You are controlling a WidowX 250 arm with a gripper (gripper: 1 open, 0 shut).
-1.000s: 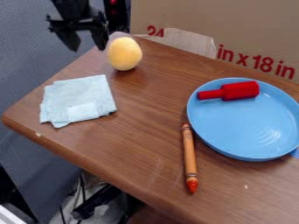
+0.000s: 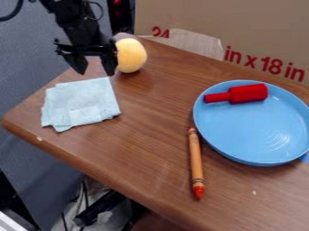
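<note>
My black gripper (image 2: 94,63) hangs at the top left, just left of a yellow rounded object (image 2: 130,56), its fingers apart. I see nothing between them. A folded pale blue cloth (image 2: 79,104) lies below it on the wooden table (image 2: 139,153). On the right a blue plate (image 2: 251,135) holds a red cylinder with a handle (image 2: 248,93). An orange crayon-shaped stick (image 2: 197,162) lies left of the plate.
A cardboard box (image 2: 241,32) stands along the back. The middle of the table is clear. The table's left edge drops away to a grey area.
My gripper has moved down, lower beside the yellow object. The objects on the table have not moved.
</note>
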